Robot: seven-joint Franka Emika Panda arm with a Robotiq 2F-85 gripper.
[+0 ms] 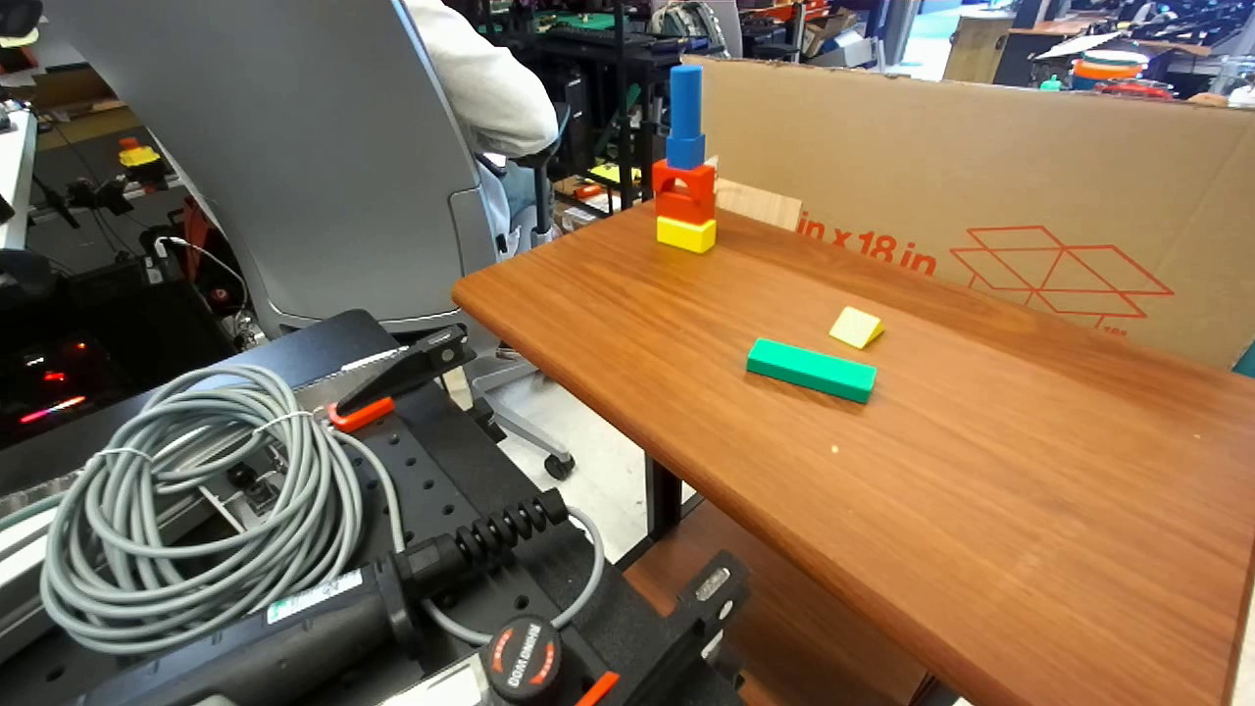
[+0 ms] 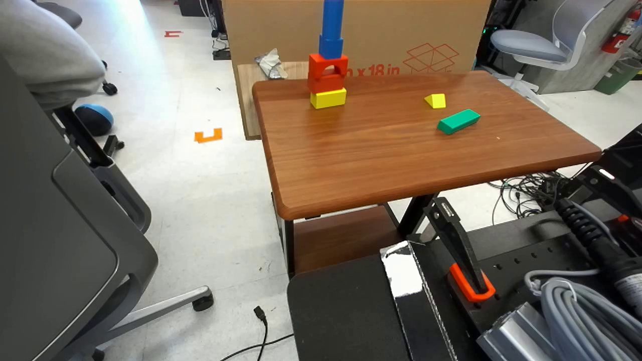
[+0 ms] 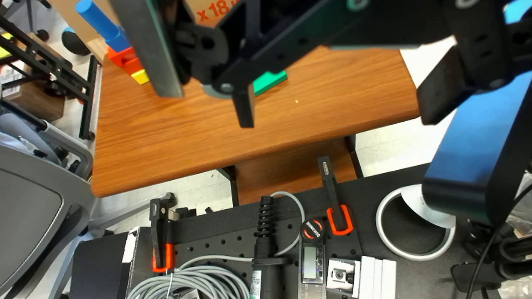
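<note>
At the table's far left corner stands an upright stack: a blue cylinder [image 1: 685, 101], a blue block [image 1: 685, 152], red arched pieces [image 1: 684, 195] and a yellow block [image 1: 685, 234] at the bottom. A green bar [image 1: 812, 370] lies flat nearer the middle, with a small yellow wedge [image 1: 856, 327] behind it. Only the wrist view shows my gripper; its fingers [image 3: 245, 107] are wide apart, with nothing between them. It hangs above and in front of the table, clear of the blocks. There it partly covers the green bar [image 3: 269, 82] and hides the wedge.
The wooden table [image 2: 385, 156] is bare at its front and right. A cardboard sheet [image 1: 1000, 188] stands along the back. Clamps [image 3: 333, 197], coiled cable [image 1: 212, 506] and a white ring [image 3: 382, 234] occupy the black mounting base. A chair [image 1: 294, 153] stands at the left.
</note>
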